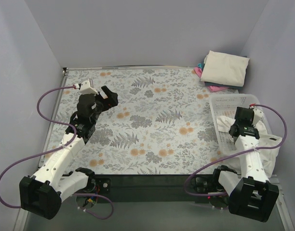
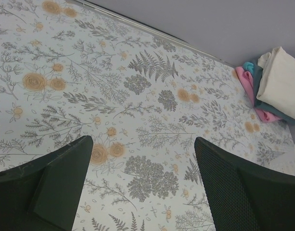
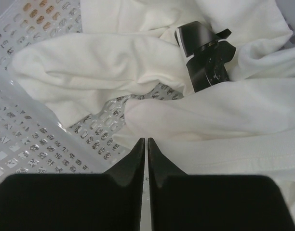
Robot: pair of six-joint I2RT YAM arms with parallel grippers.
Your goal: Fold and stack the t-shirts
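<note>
White t-shirts lie crumpled in the white plastic basket at the right of the table, some hanging over its front rim. My right gripper is down inside the basket over the shirts, shut, with no cloth visible between its fingertips. My left gripper hangs open over the left part of the table, empty. A folded stack of shirts, cream on top with teal and pink below, sits at the back right corner.
The patterned table is bare across the middle and left. Grey walls enclose the back and both sides. A black object sits among the cloth in the right wrist view.
</note>
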